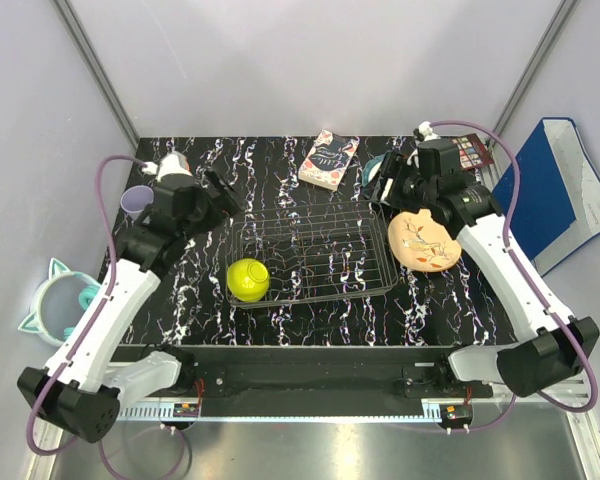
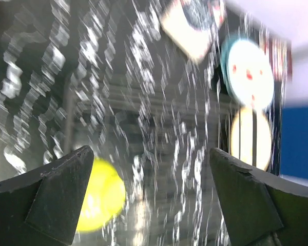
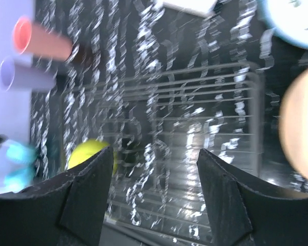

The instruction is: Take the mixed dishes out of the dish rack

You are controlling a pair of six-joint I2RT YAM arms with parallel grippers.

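Observation:
A wire dish rack (image 1: 315,297) sits at the centre, holding a yellow bowl (image 1: 248,280) at its front left. A purple cup (image 3: 25,77) and a salmon cup (image 3: 43,41) lie left of the rack. Right of it are a cream patterned plate (image 1: 423,240) and a white plate with teal rim (image 2: 249,72), partly hidden in the top view. My left gripper (image 1: 221,193) is raised above the rack's back-left corner, open and empty. My right gripper (image 1: 384,180) is raised above its back-right corner, also open with nothing between its fingers.
Books (image 1: 329,158) lie at the back centre and right. A blue board (image 1: 540,200) leans at the far right, and a mint-trimmed container (image 1: 65,300) sits at the far left. Dark counter shows bare in front and left of the rack.

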